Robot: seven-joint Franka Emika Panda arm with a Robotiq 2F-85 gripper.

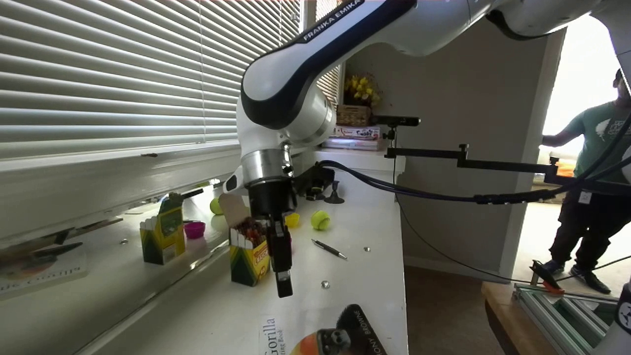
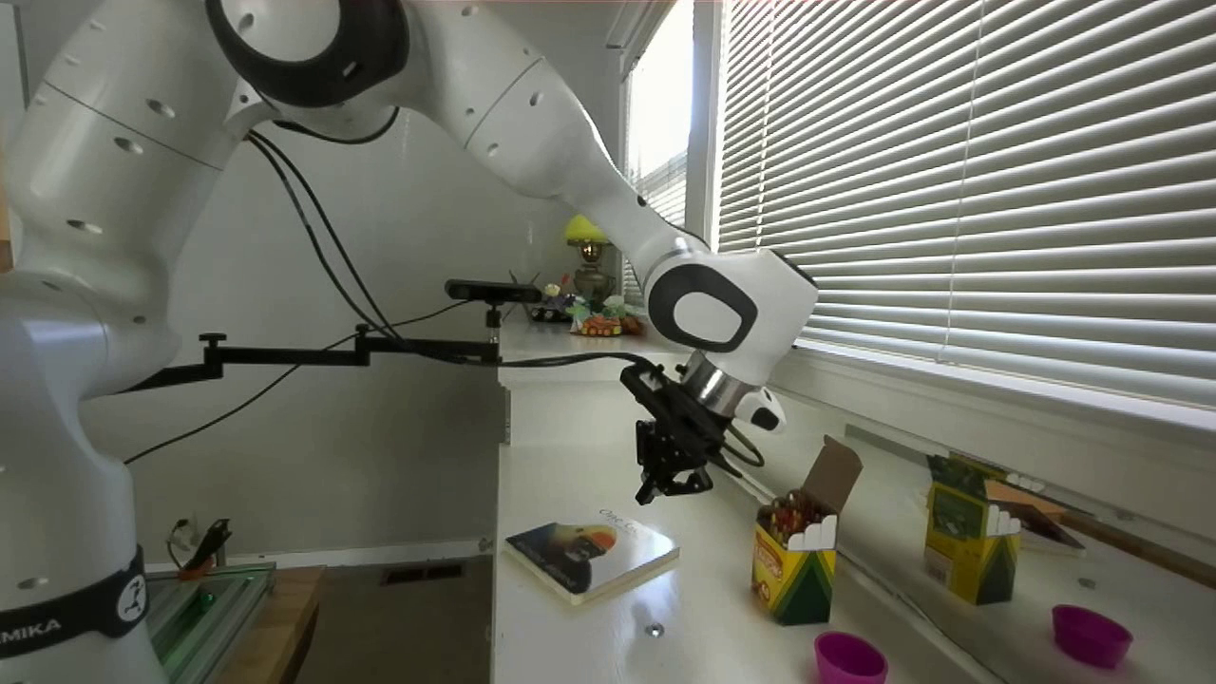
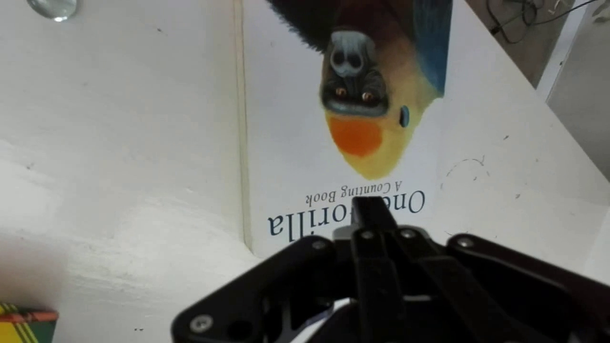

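Note:
My gripper is shut, its fingertips pressed together with nothing between them. It hangs in the air above the title end of a book (image 3: 286, 143) with a gorilla on its white cover. In exterior view 2 the book (image 2: 633, 547) lies flat on the white surface, and the gripper (image 2: 664, 495) is above its back corner, clear of it. Exterior view 1 shows only part of the book (image 1: 304, 343), cut by the lower edge, with the gripper (image 1: 285, 289) hanging higher.
An open crayon box (image 2: 794, 570) stands by the window ledge, near a pink cup (image 2: 849, 659). A glass bead (image 1: 325, 284), a pen (image 1: 329, 249) and a tennis ball (image 1: 320, 220) also lie on the surface. A mirror along the wall reflects these things.

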